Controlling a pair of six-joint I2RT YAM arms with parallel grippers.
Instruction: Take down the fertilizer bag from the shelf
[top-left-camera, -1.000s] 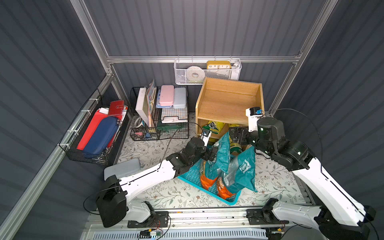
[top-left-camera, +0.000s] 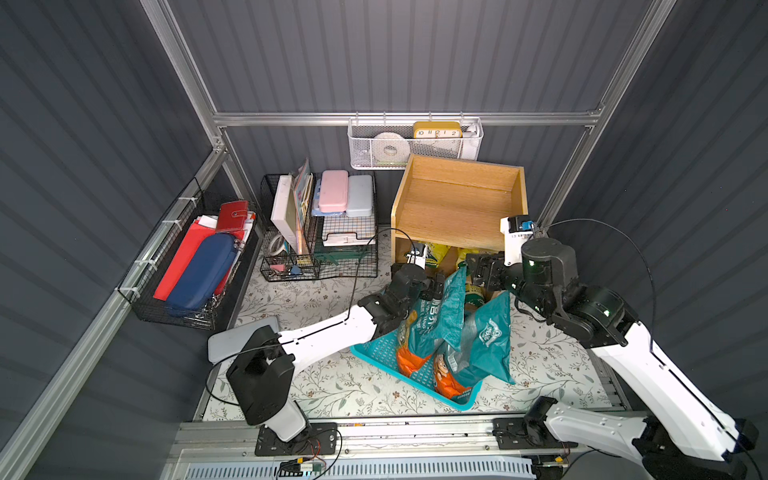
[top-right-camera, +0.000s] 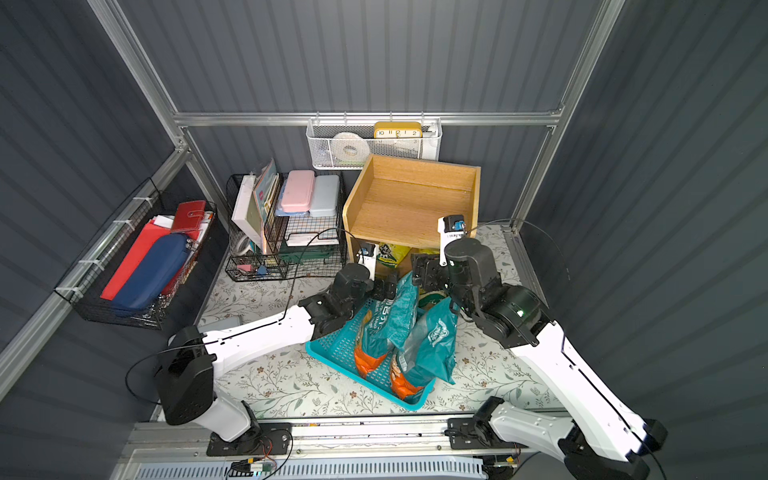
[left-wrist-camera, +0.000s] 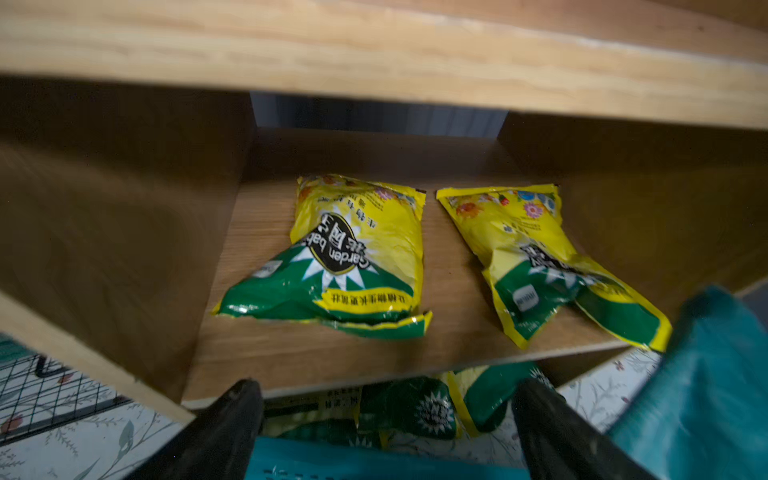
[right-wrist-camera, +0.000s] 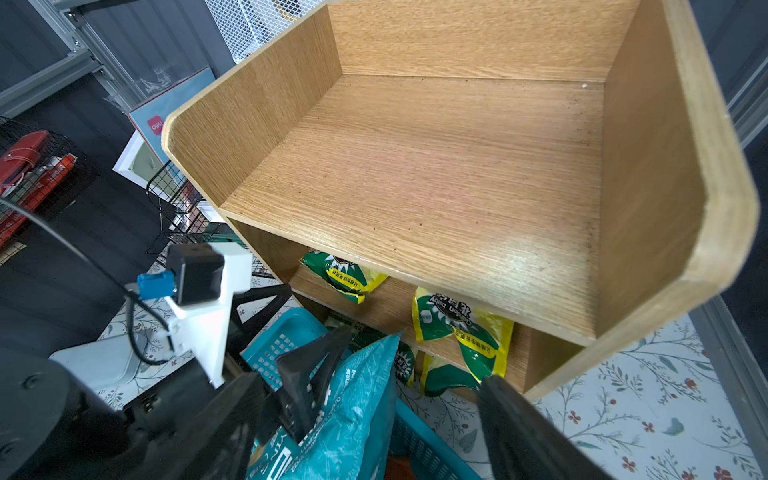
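Observation:
Several yellow-green fertilizer bags are in the wooden shelf (top-left-camera: 460, 200). In the left wrist view, one bag (left-wrist-camera: 352, 264) lies on the left of the middle board. A second bag (left-wrist-camera: 552, 272) lies on the right, its lower end over the board's front edge. More bags (left-wrist-camera: 436, 408) show underneath, partly hidden. My left gripper stands open in front of this board, nothing between its fingers. Also open is my right gripper, in front of the shelf's right part; the right bag (right-wrist-camera: 464, 328) appears beyond its fingers, apart from them.
Two tall teal-and-orange bags (top-left-camera: 489, 340) stand in a teal basket (top-left-camera: 376, 356) before the shelf, close beneath both grippers. In the right wrist view, the left gripper is close by on the left. Black wire racks (top-left-camera: 320, 264) flank the shelf's left side.
My left arm has swung up and forward, bringing its gripper nearer the shelf front. My right gripper shifted slightly to the right.

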